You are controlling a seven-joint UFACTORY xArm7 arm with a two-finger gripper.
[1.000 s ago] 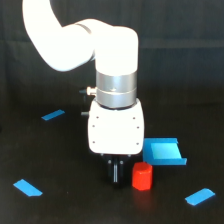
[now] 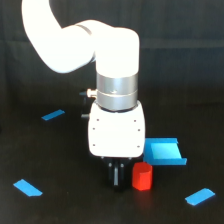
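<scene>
A small red block (image 2: 142, 177) stands on the dark table, just to the right of my gripper (image 2: 116, 178) in the picture. The dark fingers point down beneath the white hand and blend into the black background, so the state of the fingers cannot be made out. Whether the fingers touch the block is unclear; in the picture the block lies beside them. A blue square (image 2: 166, 152) lies behind and right of the block, partly hidden by the white hand.
Blue strips mark the table at front left (image 2: 27, 187), front right (image 2: 200, 197) and back left (image 2: 53, 115). The dark surface left of the gripper looks clear.
The hand sits slightly lower in the picture than a second ago. The red block and the blue square have stayed in place.
</scene>
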